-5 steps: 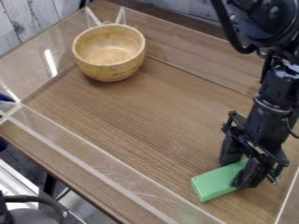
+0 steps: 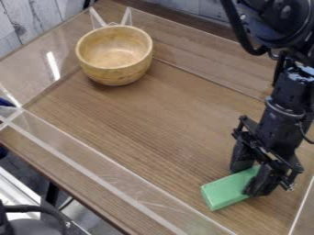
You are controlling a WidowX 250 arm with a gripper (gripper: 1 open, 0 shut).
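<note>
My black gripper (image 2: 255,165) reaches down at the right side of the wooden table, shut on a green block (image 2: 225,191) that lies low at the near right. The block's left end sticks out from under the fingers; the rest is hidden by the gripper.
A tan bowl (image 2: 113,55) stands at the upper left, with a small white object behind it. The middle and left of the table (image 2: 135,138) are otherwise clear. A dark mechanical part with cables shows at the lower left corner.
The gripper and green block have barely moved; at most a very slight shift.
</note>
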